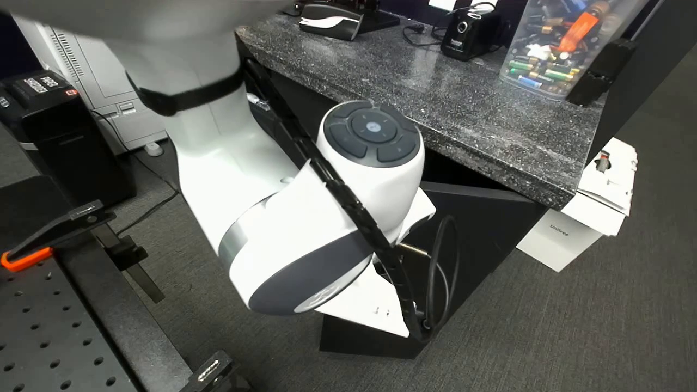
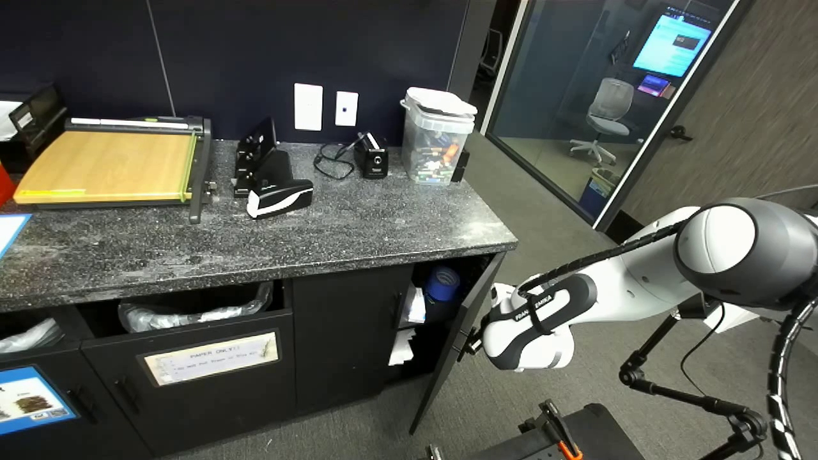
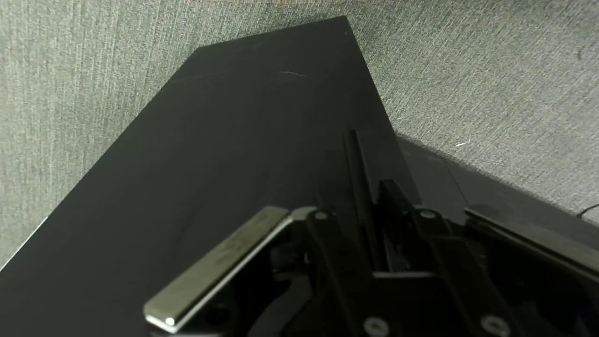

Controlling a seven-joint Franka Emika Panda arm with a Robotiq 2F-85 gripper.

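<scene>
The black cabinet door (image 2: 452,352) stands ajar below the counter's right end, and its panel fills much of the wrist view. Its slim dark bar handle (image 3: 357,168) runs lengthwise into the space between my fingers. My gripper is part open around that handle; a gap shows on its left side, while the right finger (image 3: 393,196) lies close to it. Contact is hard to judge, dark against dark. In exterior view 1 the arm's white wrist (image 1: 313,261) hides the gripper and handle.
Inside the cabinet are a blue roll (image 2: 442,283) and white papers (image 2: 402,346). The speckled counter (image 2: 368,222) overhangs the door. A white box (image 1: 562,235) stands on the floor beyond it. A black perforated table (image 1: 52,326) is nearby, with open carpet between.
</scene>
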